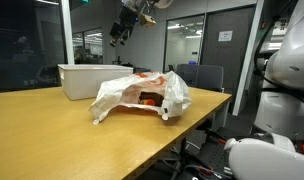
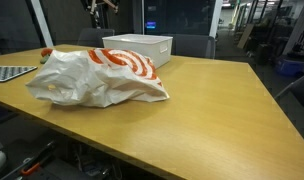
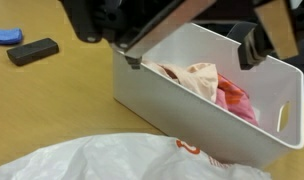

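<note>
High over the far part of the table, my gripper [image 1: 118, 42] stands open with nothing between its fingers. A white plastic bag with red print [image 2: 104, 76] lies crumpled on the table, its mouth facing exterior view 1, with dark and orange things [image 1: 150, 99] inside. A white box [image 3: 220, 108] sits at the back of the table; pale pink and red cloth [image 3: 232, 98] lies in it. In the wrist view, the fingers [image 3: 254, 45] hang above and in front of the box, clear of the cloth. The bag's edge [image 3: 142, 158] shows below.
A black block [image 3: 33, 52] and a blue item [image 3: 7, 36] lie on the table beside the box. A grey rack [image 2: 10, 73] stands at the table's left in exterior view 2. Much of the wooden table [image 2: 217, 100] is bare.
</note>
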